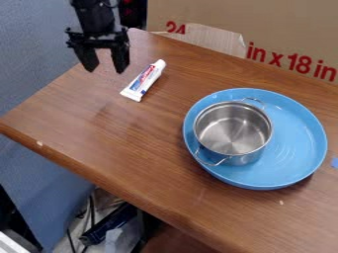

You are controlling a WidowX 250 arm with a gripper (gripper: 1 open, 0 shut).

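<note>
My black gripper [103, 55] hangs over the far left part of the wooden table, above and left of a white toothpaste tube [144, 81]. Its two fingers point down and stand apart, open, with nothing visible between them. The tube lies slanted on the bare wood. A steel pot [232, 128] with handles sits on a blue plate [297, 148] at the right of the table.
A large cardboard sheet [258, 20] with red lettering stands at the back, with a pale piece [205, 42] before it. The table's middle and front [119, 143] are clear. Cables and other items lie below the left edge.
</note>
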